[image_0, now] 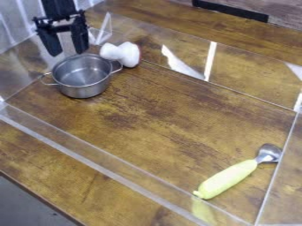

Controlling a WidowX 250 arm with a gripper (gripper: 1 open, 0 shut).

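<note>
My black gripper (64,42) is at the top left, above and behind a steel pot (83,89) with two side handles; its fingers point down and stand apart, with nothing visible between them. A white object (124,53) lies just right of the pot, at its back rim. An ice-cream scoop with a pale yellow handle (227,179) and metal head lies at the lower right.
Clear plastic walls (106,161) border the wooden work surface (165,115). The middle of the surface is free. A dark strip (229,11) shows at the back edge.
</note>
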